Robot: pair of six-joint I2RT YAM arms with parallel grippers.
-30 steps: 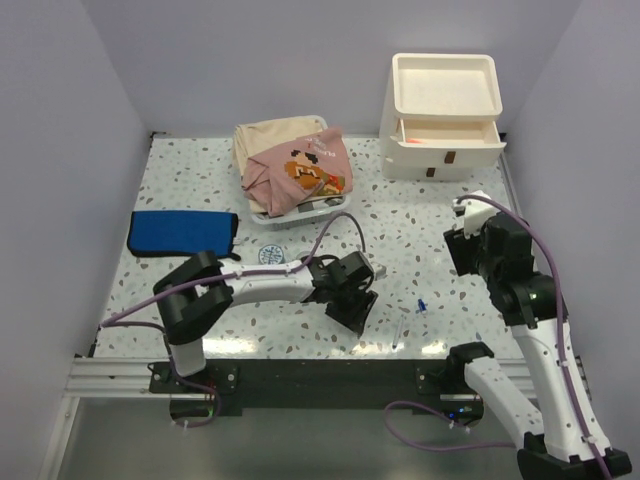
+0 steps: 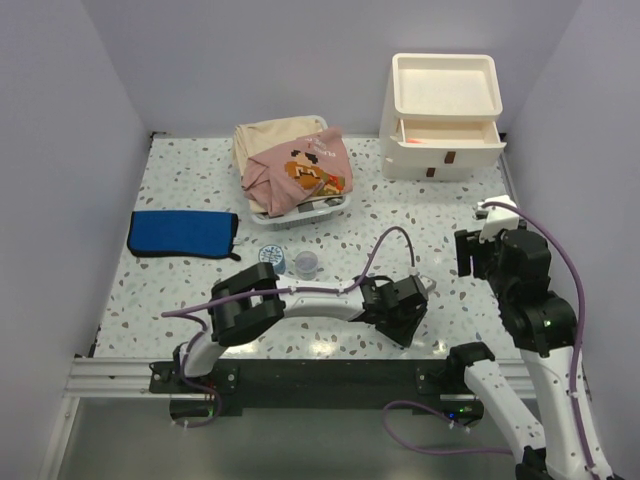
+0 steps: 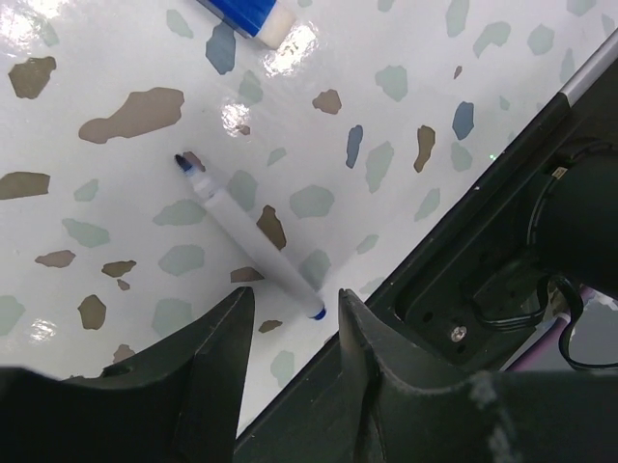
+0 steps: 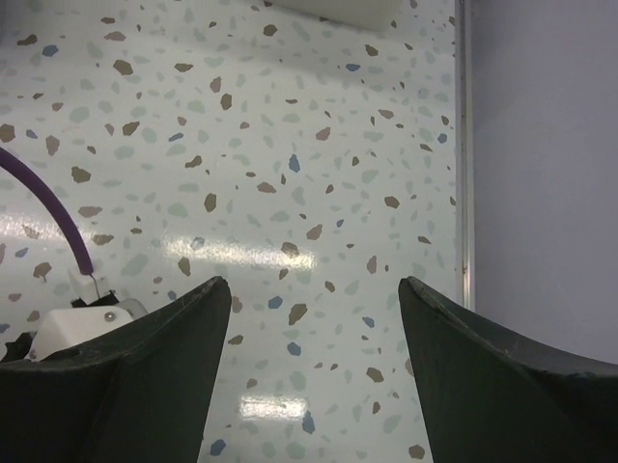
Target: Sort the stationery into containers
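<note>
In the left wrist view a white marker with a blue tip lies on the speckled table, its lower end just beyond the fingertips of my left gripper, which is part open with nothing between them. A blue and white item, cut off by the edge, lies farther off. In the top view the left gripper hangs over the front right of the table. My right gripper is open and empty above bare table on the right.
A drawer box with its drawer out stands at the back right. A basket with cloths, a blue pouch and two round containers occupy the left and middle. The black table edge runs along the front.
My left arm has moved right across the table, now covering the spot where the small blue item and marker showed. The right arm has shifted slightly to the right.
</note>
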